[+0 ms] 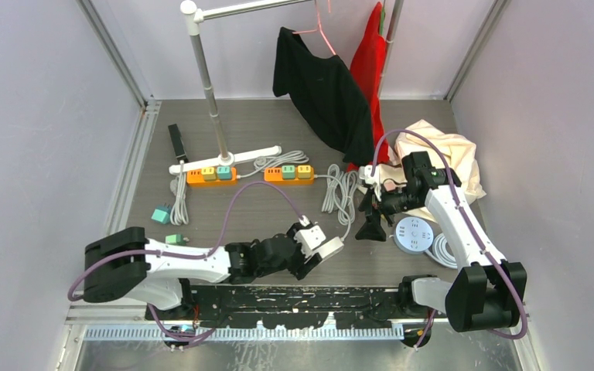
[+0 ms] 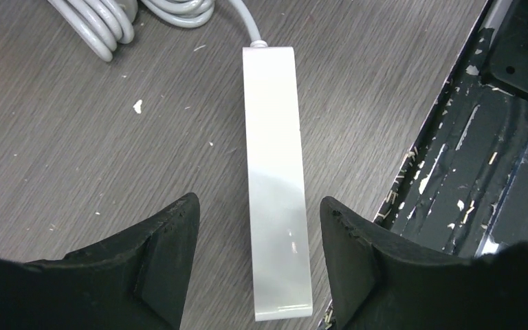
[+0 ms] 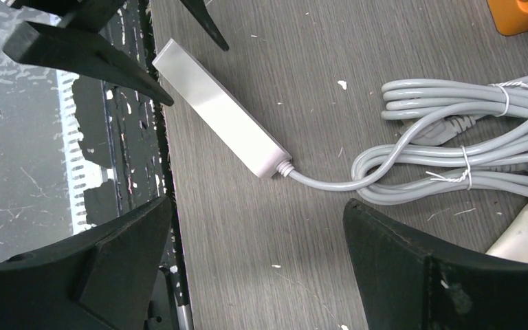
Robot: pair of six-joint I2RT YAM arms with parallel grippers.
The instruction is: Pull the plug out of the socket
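Observation:
A white power strip lies near the table's front edge, its plain white side showing and a grey cord leaving its far end. In the left wrist view the same white strip runs between the fingers of my left gripper, which is part open, a finger on each side and gaps visible. My right gripper is open over bare table, nothing between its fingers; the strip's cord end lies ahead of it. No plug is visible on the strip's showing side.
Two orange strips with yellow and teal adapters stand further back. Coiled grey cords, a round white socket and cream cloth lie to the right. Loose teal and green adapters lie left.

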